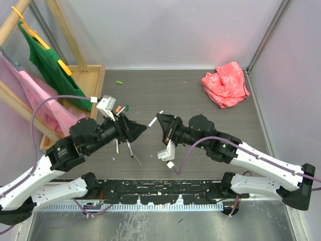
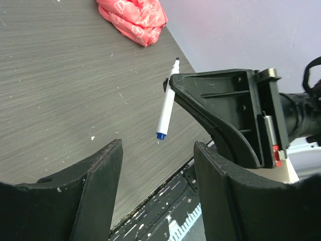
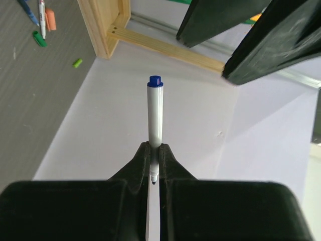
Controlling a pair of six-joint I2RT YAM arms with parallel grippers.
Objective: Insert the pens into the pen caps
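Note:
A white pen (image 1: 153, 122) with a blue end is pinched in my right gripper. The right wrist view shows its blue end pointing up and away from the fingers, while a dark tip pokes out behind them. My left gripper is open with an empty gap; in the left wrist view the pen's blue end (image 2: 161, 135) lines up with that gap, apart from both fingers. On the table lie an orange cap (image 3: 50, 19), a green cap (image 3: 39, 39) and a light green cap (image 1: 119, 82). Several other pens lie nearby, partly hidden under my left arm.
A crumpled red cloth bag (image 1: 226, 84) sits at the back right. At the left stands a wooden rack (image 1: 80, 80) with hanging green and pink clothes. The middle of the table is bare.

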